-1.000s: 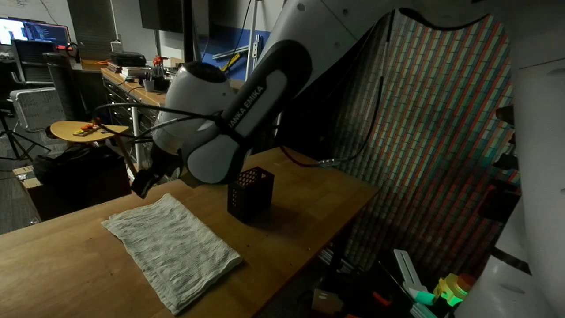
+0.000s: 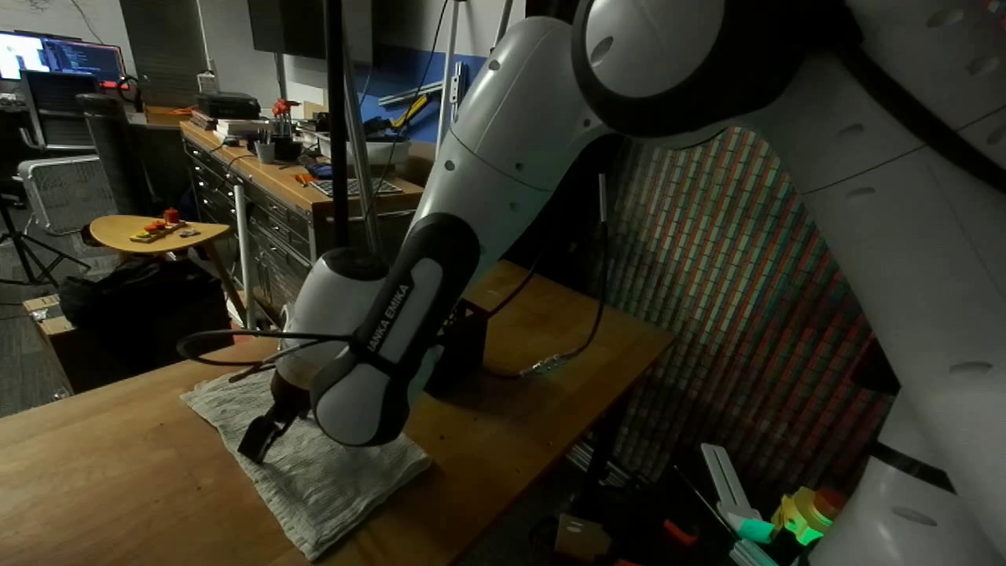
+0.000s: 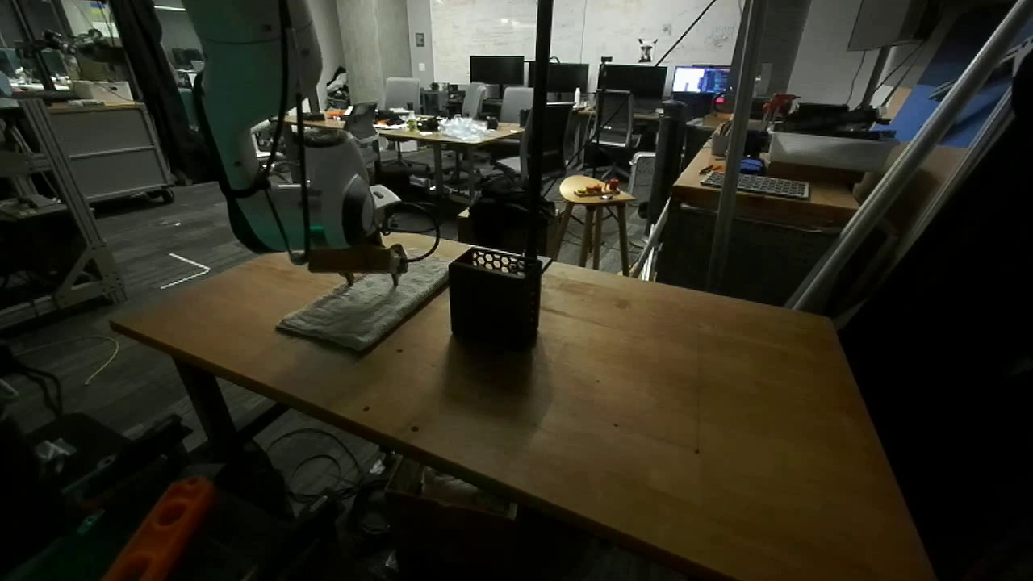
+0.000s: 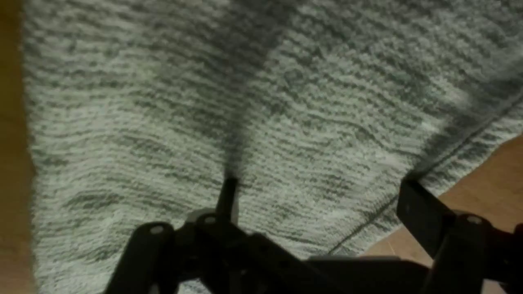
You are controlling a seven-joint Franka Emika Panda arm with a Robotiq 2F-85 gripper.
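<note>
A pale grey-white textured cloth (image 2: 330,472) lies flat on the wooden table, and in the second exterior view the same cloth (image 3: 363,311) reaches toward the table's far edge. My gripper is open and low over it, its fingers pointing down. In the wrist view the left finger (image 4: 226,203) ends over the cloth's inner area, while the right finger (image 4: 424,215) is by its stitched hem. Both tips meet their shadows, at or very close to the fabric. Nothing is held between them. From the first exterior view the arm hides part of the cloth.
A black perforated basket (image 3: 494,302) stands on the table (image 3: 620,407) beside the cloth, close to the arm; the first exterior view shows it mostly hidden. A dark upright pole (image 3: 538,126) rises behind it. The table's right half in the second exterior view is bare.
My arm has come down from above the table's far side to the cloth. The forearm now covers most of the basket in the first exterior view. The cloth looks unmoved.
</note>
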